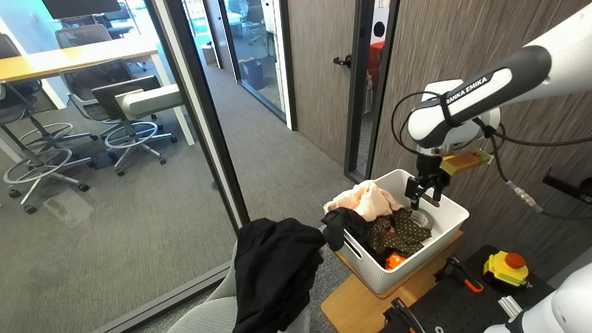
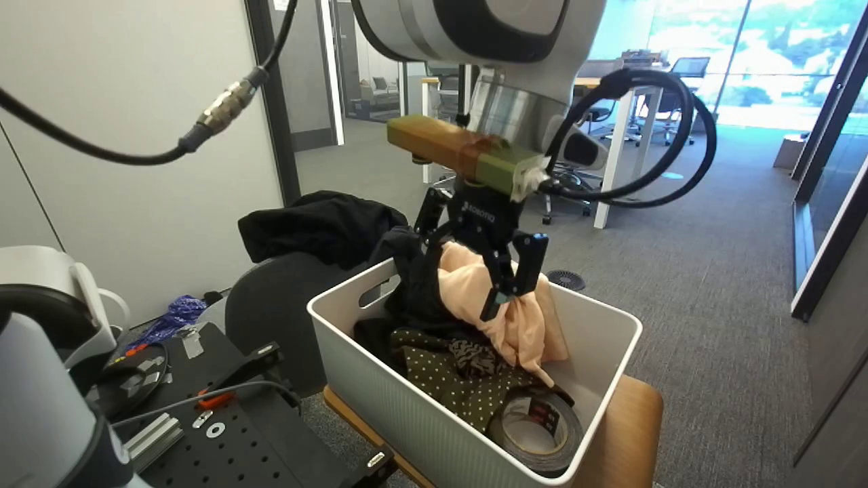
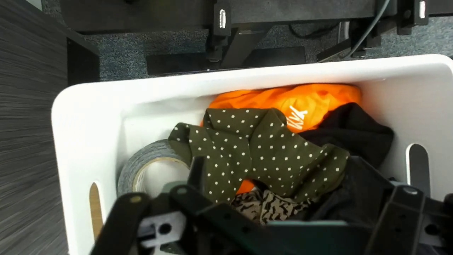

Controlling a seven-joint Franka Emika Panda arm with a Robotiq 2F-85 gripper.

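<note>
My gripper point(image 2: 460, 280) stands open over the white bin point(image 2: 390, 390), its fingers spread with nothing between them. Inside lie a dark green polka-dot cloth point(image 3: 271, 148), a roll of grey tape point(image 3: 142, 163) and an orange cloth point(image 3: 314, 97). A patterned brown cloth point(image 3: 271, 207) and black cloth point(image 3: 361, 131) show beside the dotted one. Peach cloth point(image 1: 363, 200) heaps at one end of the bin, partly behind the gripper in the second exterior view. In the wrist view the fingers cover the near part of the contents.
The bin stands on a wooden stool point(image 1: 344, 302). A chair beside it carries a black garment point(image 1: 277, 269). A black table with a yellow-and-red button box point(image 1: 506, 269) is close on the other side, and a wood-panelled wall point(image 1: 533, 138) stands behind the bin.
</note>
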